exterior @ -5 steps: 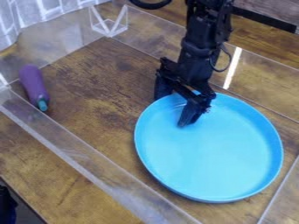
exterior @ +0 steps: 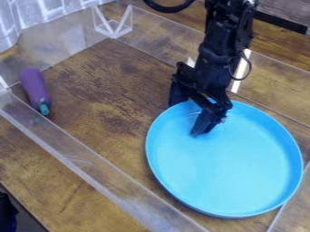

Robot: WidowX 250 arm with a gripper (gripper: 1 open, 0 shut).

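Observation:
A black robot arm reaches down from the top centre, and its gripper [exterior: 198, 111] is low over the back left rim of a large blue round plate [exterior: 223, 165]. The gripper stands open; its fingers are dark and partly overlap, so what lies between them is hard to see. A purple object with a teal tip [exterior: 35, 89] lies at the left, apart from the gripper.
Clear plastic walls run along the left and lower left of the wooden surface [exterior: 103, 100]. A white wire-like piece [exterior: 112, 23] stands at the top left. The middle left of the surface is clear.
The blue plate has shifted a little to the right and toward the bottom, with the gripper moving slightly along at its back rim.

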